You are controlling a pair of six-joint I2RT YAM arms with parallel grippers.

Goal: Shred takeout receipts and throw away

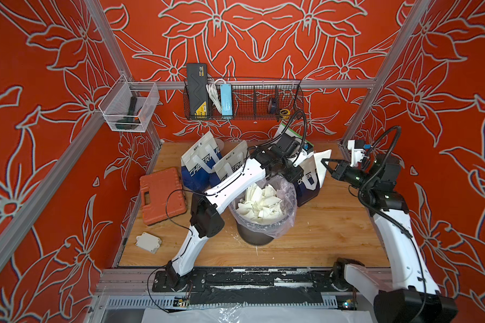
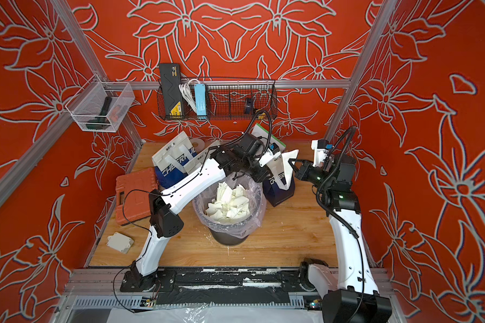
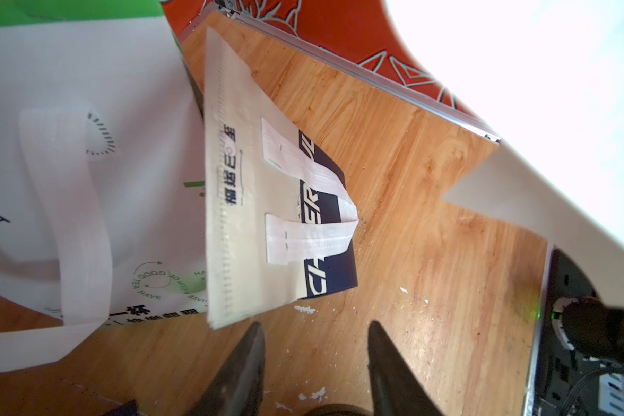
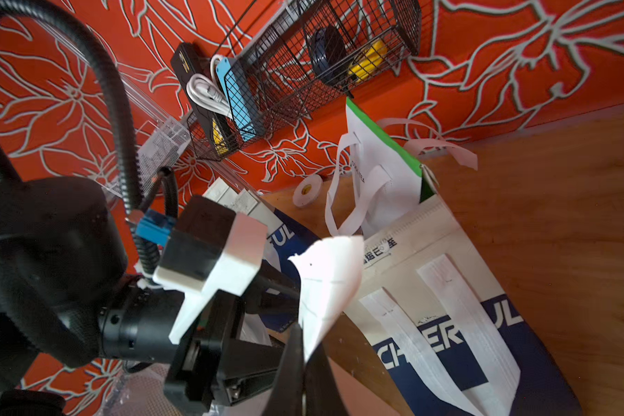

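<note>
A white receipt paper (image 4: 331, 274) stands curled upright from the tips of my right gripper, which is shut on its lower end. The top left view shows this paper (image 1: 322, 161) in front of a navy-and-cream paper bag (image 1: 309, 185). My left gripper is open, its two fingers apart with only table behind them. The big blurred white sheet (image 3: 561, 124) in the left wrist view looks like the same paper, seen close. Below my left arm, the lined bin (image 1: 292, 212) holds many torn paper pieces (image 1: 261, 204).
Two more navy bags (image 1: 199, 161) stand behind the left arm, with a green-topped white bag (image 4: 388, 187) at the back. An orange case (image 1: 163, 196) and a small grey box (image 1: 148, 242) lie left. The table's right front is clear.
</note>
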